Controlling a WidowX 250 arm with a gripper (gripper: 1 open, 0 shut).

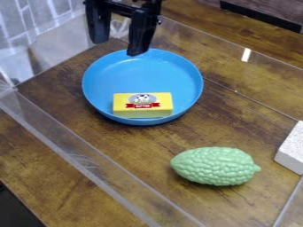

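A blue round plate (142, 71) sits on the wooden table, holding a yellow butter box (142, 104) with a cow label near its front. Above the plate's back edge, at the top of the view, hangs my black gripper (120, 35), its two fingers pointing down and apart, with nothing visible between them. Toward the front right lies a bumpy green vegetable-like object (215, 166), apart from the plate.
A white block (292, 149) is at the right edge. Clear plastic walls border the work area on the left and back. Bare wood (119, 177) shows in the front and to the right of the plate.
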